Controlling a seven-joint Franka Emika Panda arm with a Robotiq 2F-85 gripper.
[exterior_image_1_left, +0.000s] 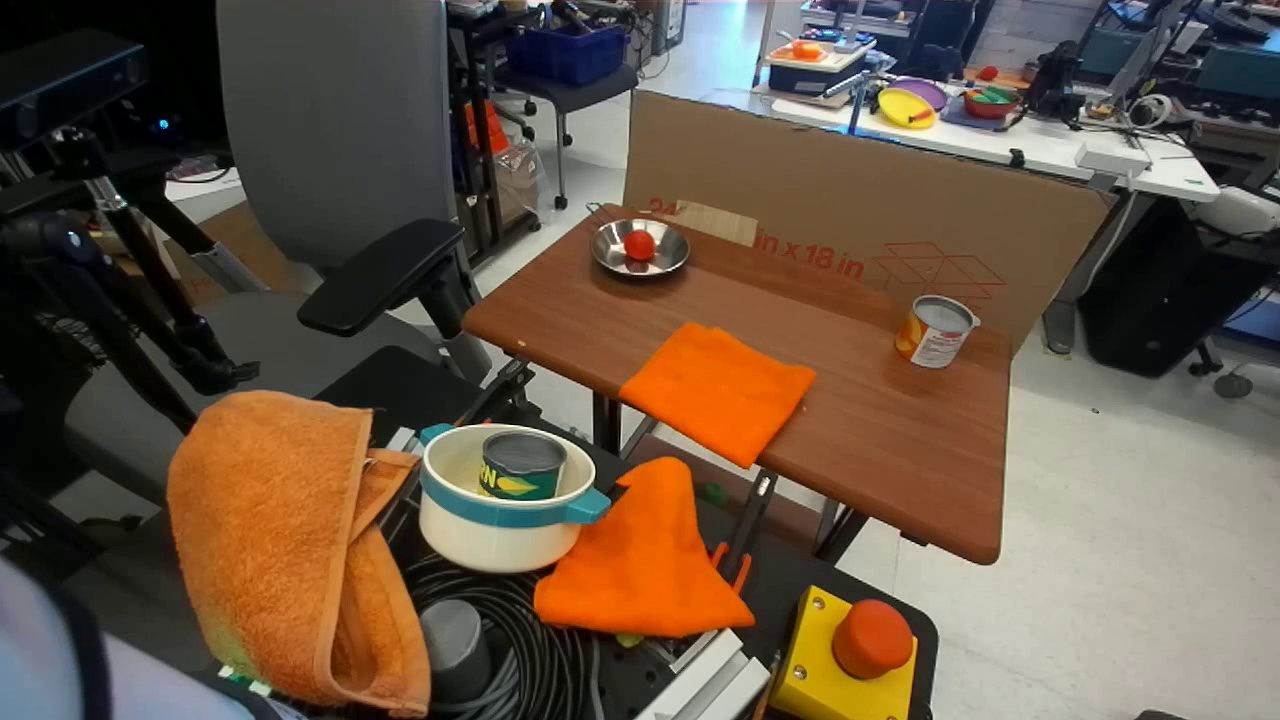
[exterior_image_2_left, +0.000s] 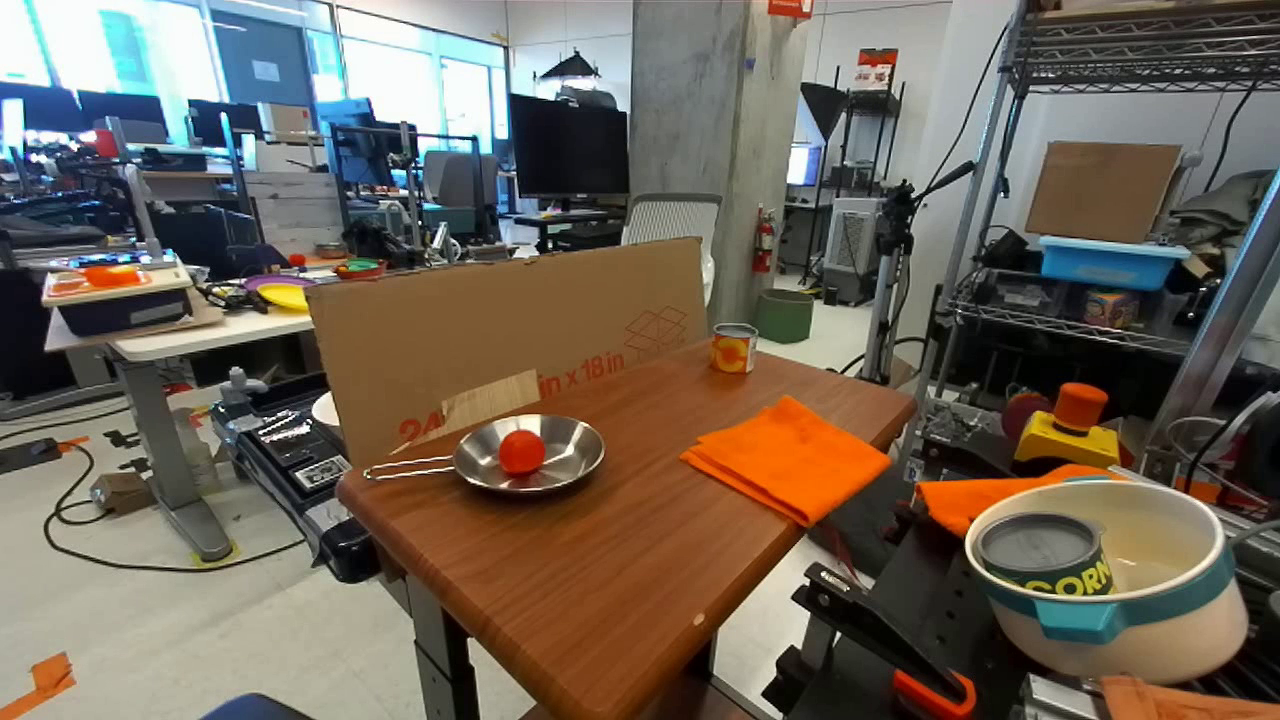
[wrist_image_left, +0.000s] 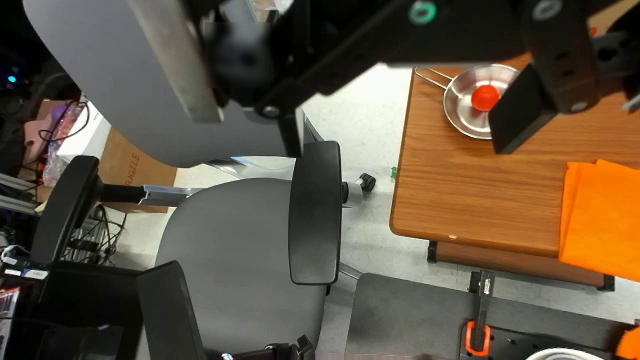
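In the wrist view my gripper is open, its dark fingers wide apart with nothing held between them. A steel pan holds a red ball near one end of the brown table. Around the middle of the tabletop lies a folded orange cloth. An orange-labelled can stands towards the far end. Off the table, a cream pot with teal handles contains a corn can. Neither exterior view shows the gripper itself.
A cardboard panel stands along the table's back edge. Beside the pot are another orange cloth and an orange towel. A yellow box with a red button sits nearby. A grey chair occupies the table's side.
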